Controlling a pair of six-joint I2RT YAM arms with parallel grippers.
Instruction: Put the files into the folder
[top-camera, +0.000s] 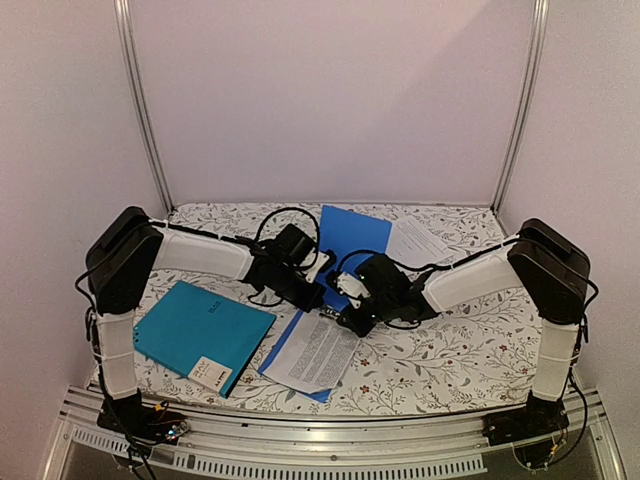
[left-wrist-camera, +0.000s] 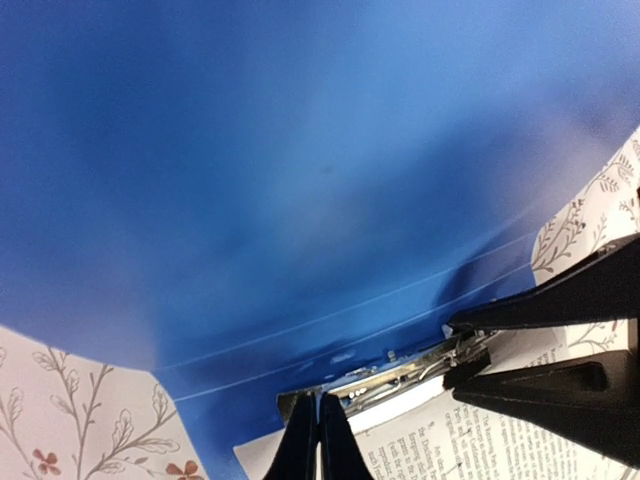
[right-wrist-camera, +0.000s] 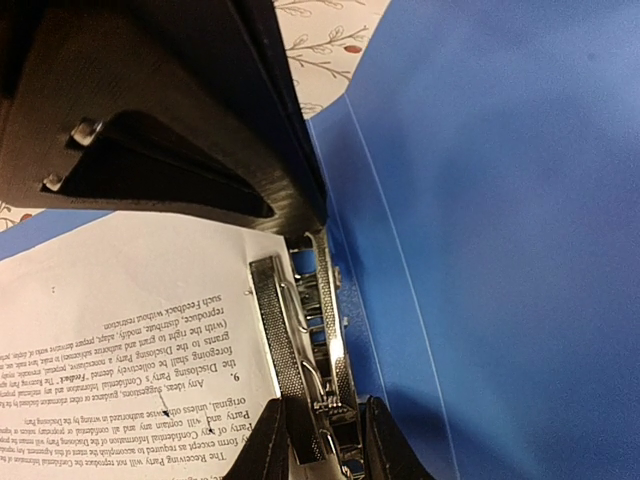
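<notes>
The open blue folder (top-camera: 355, 230) lies mid-table, printed sheets (top-camera: 310, 355) on its near half. Its metal clip (right-wrist-camera: 298, 360) runs along the spine at the sheets' top edge. My left gripper is shut at the clip's left end, nothing visible between its fingertips. My right gripper is at the clip's other end; its fingers (left-wrist-camera: 540, 395) appear at the right of the left wrist view, part open around that end. In the right wrist view the other gripper's dark fingers reach down to the clip from the top.
A teal binder (top-camera: 190, 330) with a label lies at front left. Another printed sheet (top-camera: 418, 240) lies at back right. The right front of the table is clear.
</notes>
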